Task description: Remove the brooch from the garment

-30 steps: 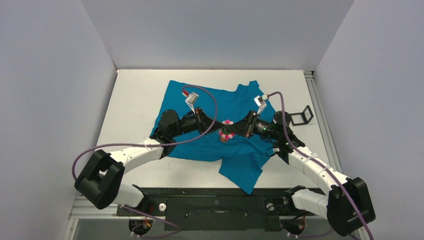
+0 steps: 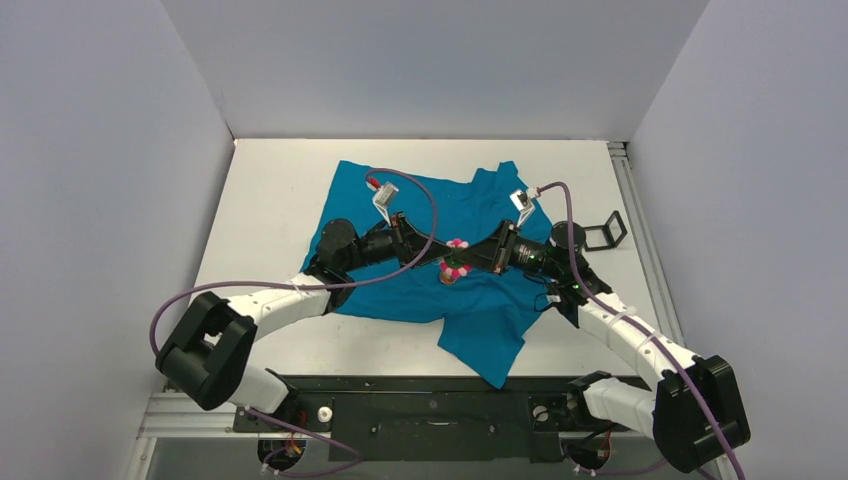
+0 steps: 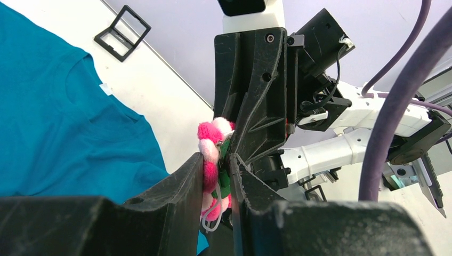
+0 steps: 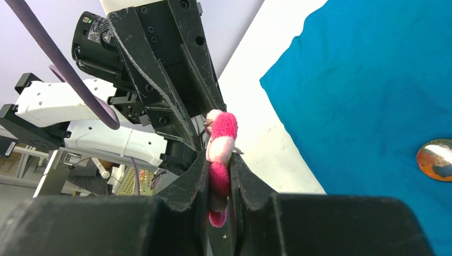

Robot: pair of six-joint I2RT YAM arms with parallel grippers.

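Note:
A fluffy pink-and-white ring (image 2: pixel 457 246) with green inside is held between my grippers, above the teal garment (image 2: pixel 400 290). My left gripper is shut on it; a pale cord loop hangs below in the left wrist view. From the other side, my right gripper is shut on the same fluffy ring (image 4: pixel 223 128), seen edge-on. A round, shiny, multicoloured disc (image 4: pixel 436 160) lies on the garment, apart from the ring. Which of the two is the brooch, I cannot tell. My fingers cover part of the ring.
At the table's right side stands a small black folding frame (image 2: pixel 605 232). The white table (image 2: pixel 270 200) is bare around the garment except for the black frame. Purple cables (image 2: pixel 430 205) run along both arms, and the two grippers nearly meet.
In the top view, the left arm's elbow and its cable have moved slightly right, and the ring has shifted a little to the right. The garment lies unchanged.

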